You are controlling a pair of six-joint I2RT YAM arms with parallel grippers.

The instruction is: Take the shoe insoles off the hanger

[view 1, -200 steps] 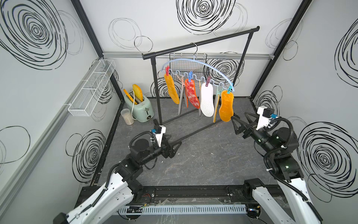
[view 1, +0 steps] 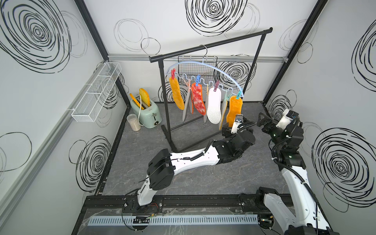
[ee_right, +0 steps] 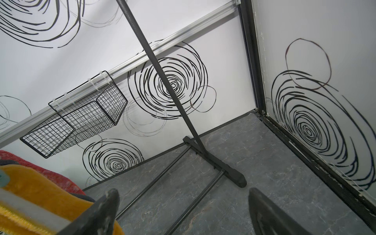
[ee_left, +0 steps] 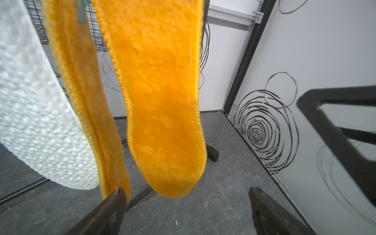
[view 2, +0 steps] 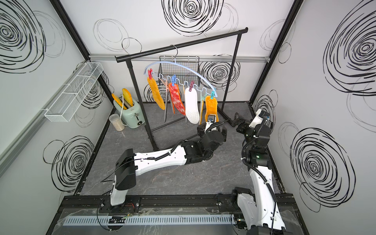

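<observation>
A pale blue hanger (view 1: 221, 70) hangs from the black rack with insoles clipped along it: yellow (view 1: 175, 92), red (view 1: 198, 98), white (view 1: 214, 105) and orange at the right end (view 1: 235, 105), others edge-on between. My left gripper is open just before the lower end of the orange insole (ee_left: 164, 117), a second orange one (ee_left: 86, 98) beside it at left. My right gripper stands open right of the hanger, facing the rack's post; insole edges show at the lower left of its view.
The rack's top bar (view 1: 180, 51) and foot (ee_right: 219, 164) frame the hanger. A mint toaster (view 1: 148, 115) and clear jar (view 1: 133, 122) stand back left, a white wire basket (view 1: 90, 98) on the left wall. Floor is free at front.
My left arm has swung right and up to the orange insole. My right gripper has shifted slightly away from the hanger. The hanging insoles have swayed.
</observation>
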